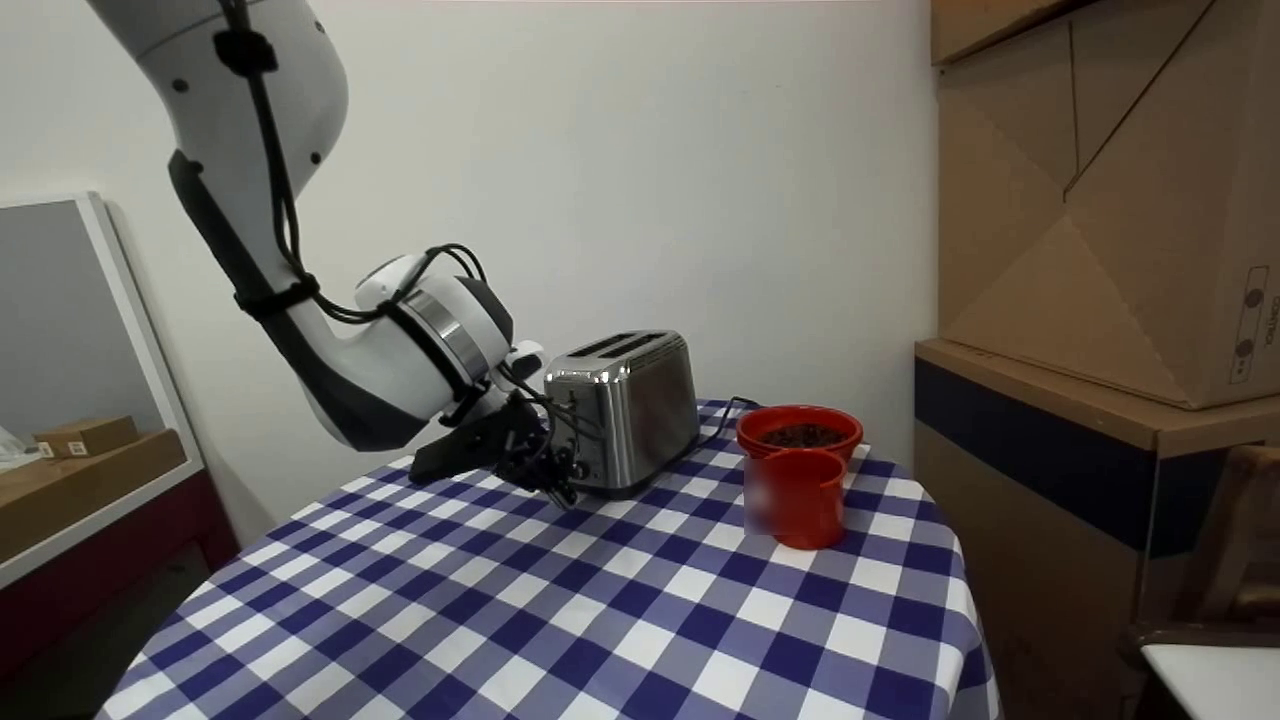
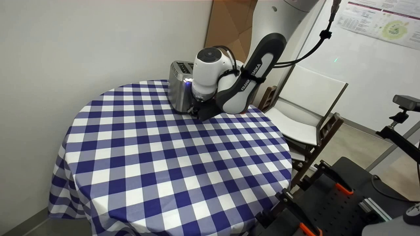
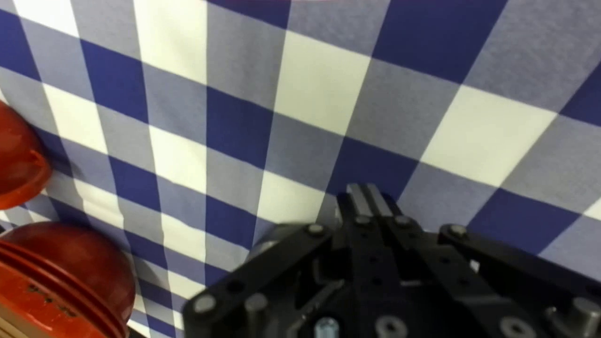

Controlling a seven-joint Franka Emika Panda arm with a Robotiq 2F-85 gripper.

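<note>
A shiny metal toaster (image 1: 654,414) stands upright on the checked tablecloth by the wall. My gripper (image 1: 564,494) is low at the toaster's near end face, close to the cloth. Its fingers (image 3: 360,198) are together in the wrist view, with nothing showing between them. In exterior view 2 the toaster (image 2: 180,88) is partly covered by my arm, which hides most of the gripper. The toaster's lever and knob are hidden behind the gripper, and whether the fingers touch the end face cannot be told.
A red mug (image 1: 810,504) stands in front of a red bowl (image 1: 768,442) with dark contents, right of the toaster. A black cord (image 1: 727,414) runs behind the toaster. The tablecloth (image 2: 157,157) is clear across its front and middle.
</note>
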